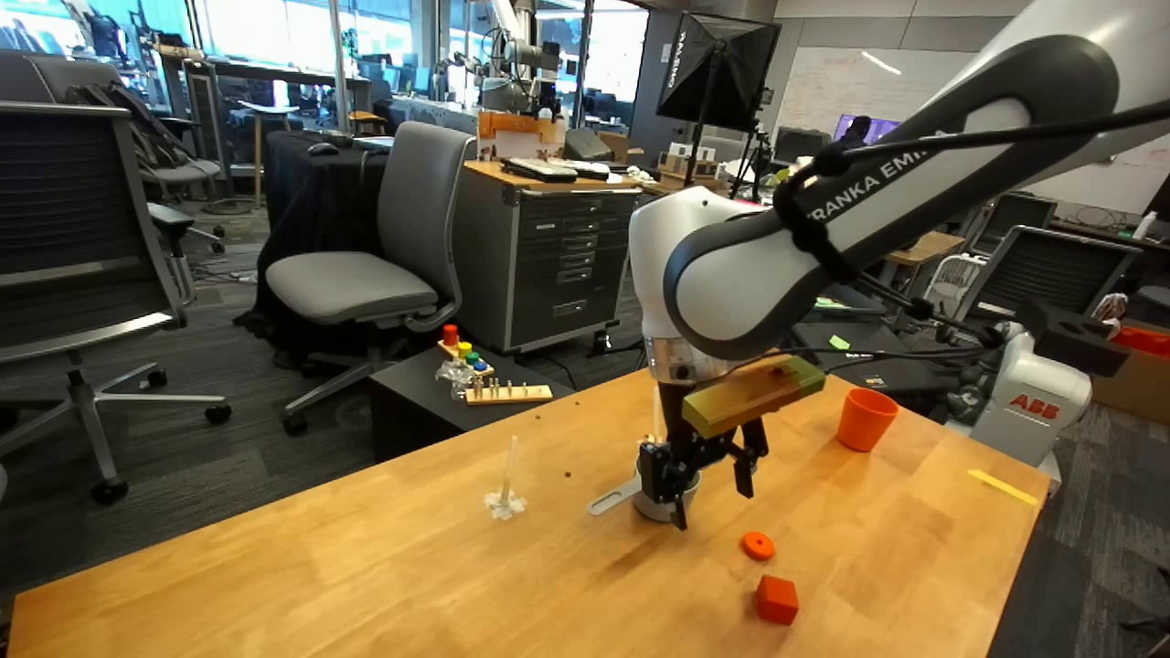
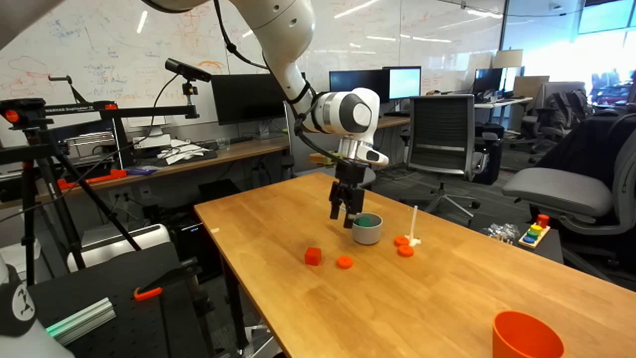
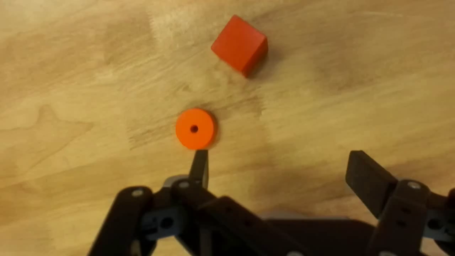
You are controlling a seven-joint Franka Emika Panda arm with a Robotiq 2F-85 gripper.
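Note:
My gripper (image 1: 713, 504) stands open beside and partly in front of a grey pot (image 1: 661, 511) with a handle. Exterior view 2 shows a green block (image 2: 364, 221) inside that pot (image 2: 367, 235). Nothing sits between the fingers in the wrist view, where the gripper is over bare wood. An orange disc (image 3: 195, 128) with a centre hole lies just beyond the left fingertip. Farther up is a red cube (image 3: 241, 46). Most of the pot is hidden in the wrist view.
A white peg (image 2: 413, 224) stands on the table near the pot, with orange discs (image 2: 406, 251) at its base. An orange cup (image 1: 866, 419) is at the table's far side in exterior view 1. The table's left part is clear there.

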